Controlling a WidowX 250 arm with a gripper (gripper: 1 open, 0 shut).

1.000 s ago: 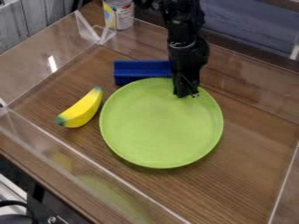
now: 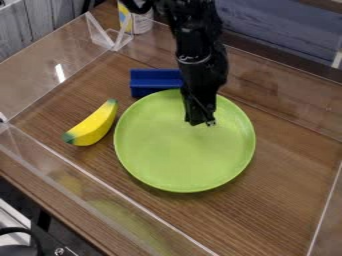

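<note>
My black gripper [image 2: 201,110] is low over the back edge of the large green plate [image 2: 185,150], shut with nothing visible between its fingers. A blue block [image 2: 152,82] lies behind the plate, partly hidden by the arm. A yellow banana [image 2: 91,124] lies left of the plate.
A can [image 2: 135,18] stands at the back left of the wooden table. Clear plastic walls edge the table. The table's right side is clear.
The gripper has moved a little left and toward the camera, over the plate's rim. The plate, block and banana look much the same.
</note>
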